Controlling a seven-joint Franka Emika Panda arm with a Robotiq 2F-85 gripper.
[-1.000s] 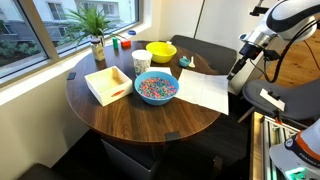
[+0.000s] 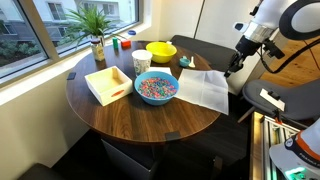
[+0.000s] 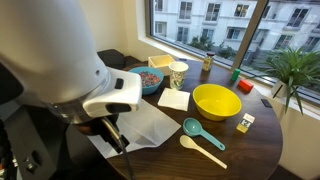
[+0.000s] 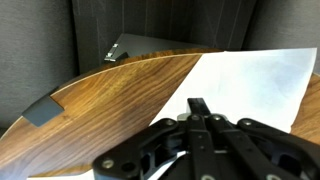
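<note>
A white sheet [image 2: 206, 90], cloth or paper, lies flat at the right-hand edge of the round wooden table. My gripper [image 2: 233, 70] is low at the sheet's outer side in exterior view 1. In the wrist view the fingers [image 4: 197, 106] are together over the white sheet [image 4: 245, 85], and I see nothing clearly pinched between them. Exterior view 2 shows the arm's big white body in front, covering part of the sheet [image 3: 152, 126].
A blue bowl of colourful pieces [image 2: 156, 88], a cream box [image 2: 108, 84], a white patterned cup [image 2: 142, 62] and a yellow bowl [image 2: 161, 50] stand on the table. A teal scoop [image 3: 203, 132] and wooden spoon [image 3: 202, 150] lie near the yellow bowl. The front tabletop is clear.
The arm's wrist has risen and tilted over the last second, while the fingertips stay near the sheet's outer edge. The other things on the table have not moved.
</note>
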